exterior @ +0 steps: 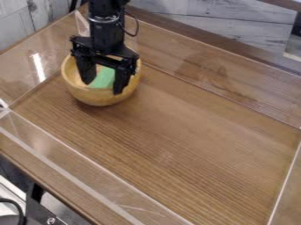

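Observation:
A yellow bowl (101, 95) sits on the wooden table at the upper left, with a green object (102, 79) inside it. My black gripper (104, 68) is over the bowl from the back, its fingers reaching down around the green object at the bowl's rim. The gripper is open; whether its fingertips touch the green object is hard to tell.
The wooden table (188, 149) is bare to the right and in front of the bowl. A pale edge runs along the left and far right, and dark cables lie at the lower left corner.

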